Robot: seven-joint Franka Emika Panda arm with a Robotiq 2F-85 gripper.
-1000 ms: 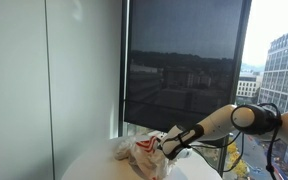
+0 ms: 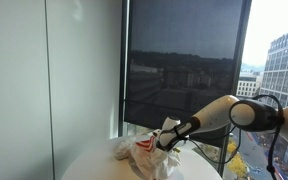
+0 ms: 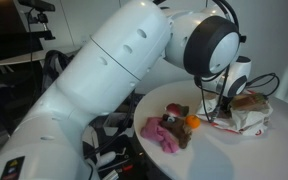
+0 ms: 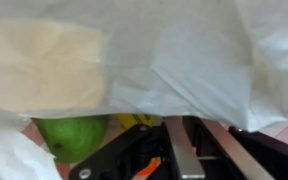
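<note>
A crumpled white bag with red stripes (image 2: 145, 145) lies on the white table. In exterior view 2 the same bag (image 3: 246, 118) shows a brownish area on top. My gripper (image 2: 165, 146) is down at the bag, its fingers partly covered by the plastic. White plastic (image 4: 134, 60) fills most of the wrist view and hangs over the fingertips. My gripper is shut there, and what lies between its fingers is hidden. Left of it shows a rounded green object (image 4: 74, 135), with bits of yellow and orange close to the fingers.
On the table in exterior view 2 lie a pink soft item (image 3: 164, 135) and an orange round object (image 3: 193, 122), with red and brown things beside them. The table's front right part (image 3: 239, 155) is clear. A dark window screen (image 2: 182, 65) stands behind the table.
The gripper and the bag's upper part have shifted slightly, and the bag's folds and stripes look different. The arm has otherwise moved little.
</note>
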